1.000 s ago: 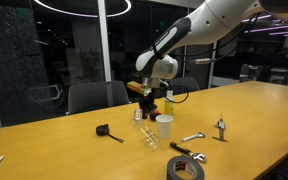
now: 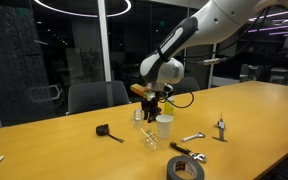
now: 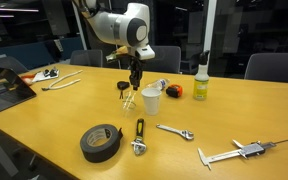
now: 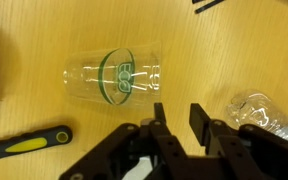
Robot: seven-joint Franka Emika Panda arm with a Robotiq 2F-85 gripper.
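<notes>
My gripper points down over the table, its fingers (image 4: 160,115) apart with bare tabletop showing between them. A clear plastic cup (image 4: 114,76) with a green logo lies on its side, up and left of the fingers in the wrist view. The white cup (image 3: 151,99) stands upright close to the gripper (image 3: 135,84) in the second exterior view; in the wrist view the fingers mostly cover a white shape. A clear bottle-like item (image 4: 261,112) lies to the right of the fingers.
Black tape (image 3: 101,143), an adjustable wrench (image 3: 138,138), a second wrench (image 3: 175,131) and a caliper (image 3: 246,151) lie nearer the front. A spray bottle (image 3: 201,83) and a red-and-black item (image 3: 174,91) are behind. The table's left stretch (image 2: 54,150) is mostly clear.
Over the last second the arm has shifted slightly right and down in the first exterior view, covering more of the spray bottle. The objects on the table look unmoved.
</notes>
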